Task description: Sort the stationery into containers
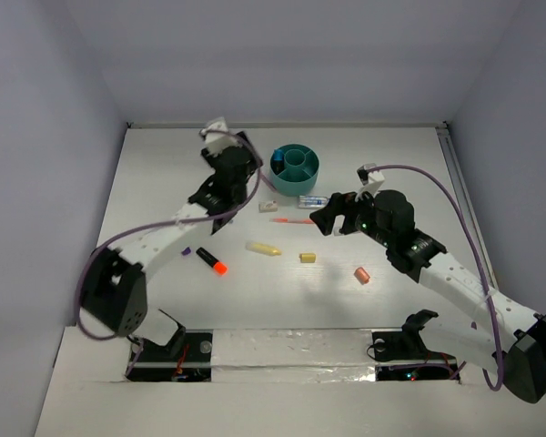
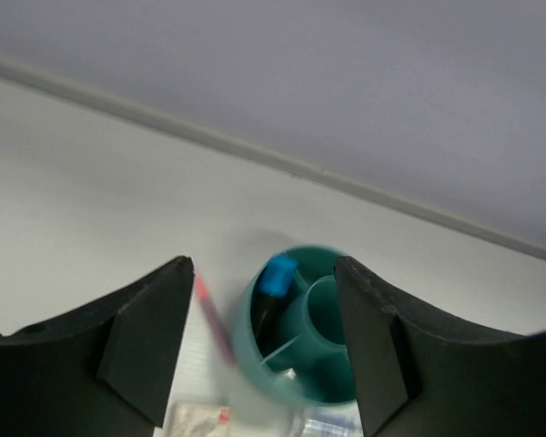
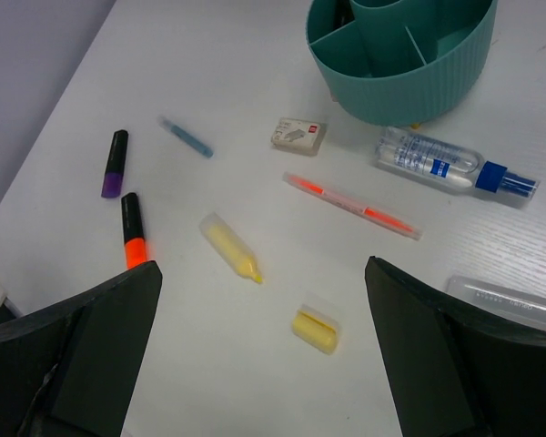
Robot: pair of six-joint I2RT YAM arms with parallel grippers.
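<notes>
A teal divided cup [image 1: 305, 182] stands at the back centre, a blue-capped item [image 2: 278, 278] inside. My left gripper [image 1: 235, 155], blurred, is left of it, fingers apart and empty. My right gripper [image 1: 335, 211] hangs open over the middle right. On the table lie a pink pen [image 2: 214, 323], eraser [image 3: 297, 135], clear bottle [image 3: 429, 160], orange pen [image 3: 350, 202], yellow highlighter [image 3: 232, 248], yellow piece [image 3: 314, 330], black-orange marker [image 3: 132, 228], black-purple marker [image 3: 115, 164], blue pen [image 3: 187, 137], clear tube [image 3: 500, 300] and red piece [image 1: 362, 275].
Walls border the white table [image 1: 155, 173] at back and sides, with a rail [image 1: 191, 124] along the back. The back left and front centre of the table are mostly clear.
</notes>
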